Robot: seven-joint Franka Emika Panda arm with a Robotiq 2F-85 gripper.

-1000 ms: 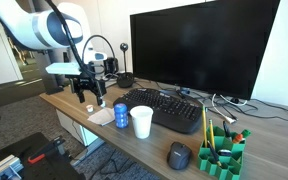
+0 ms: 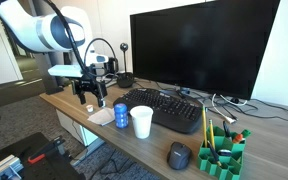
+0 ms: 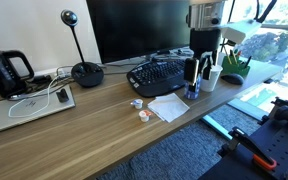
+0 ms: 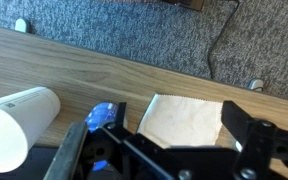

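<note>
My gripper stands open above the desk, its fingers wide apart with nothing held between them. Below it in the wrist view lies a white cloth or paper square (image 4: 179, 122). A blue can (image 2: 121, 115) stands beside that square, partly hidden behind a finger in the wrist view. To the can's right in exterior view 1 is a white cup (image 2: 141, 122). Small white objects (image 3: 144, 115) sit on the wood left of the square in exterior view 2.
A black keyboard (image 2: 162, 108) lies before the large monitor (image 2: 202, 48). Toward the right are a dark mouse (image 2: 179, 156) and a green holder (image 2: 220, 155) with pens. A kettle (image 3: 14, 70) and a silver laptop (image 3: 29, 110) occupy the far left end. Bare wood (image 3: 74, 145) lies in front of them.
The arm and gripper have shifted very slightly in exterior view 1. Objects on the desk stand where they were.
</note>
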